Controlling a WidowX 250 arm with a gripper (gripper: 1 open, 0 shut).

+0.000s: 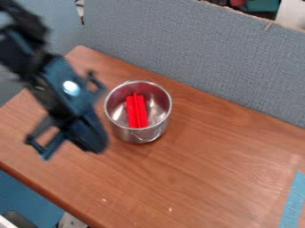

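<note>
A steel pot [160,123] stands on the wooden table, holding red bar-shaped objects [137,111] upright or leaning inside. My gripper [67,137] is a motion-blurred dark blue and black shape just left of the pot, low over the table. Its fingertips are too blurred to show whether anything is between them or how far apart they stand.
The table [215,169] is clear to the right and in front of the pot. A grey padded wall [191,53] runs along the back. A light blue strip [293,200] lies at the right edge.
</note>
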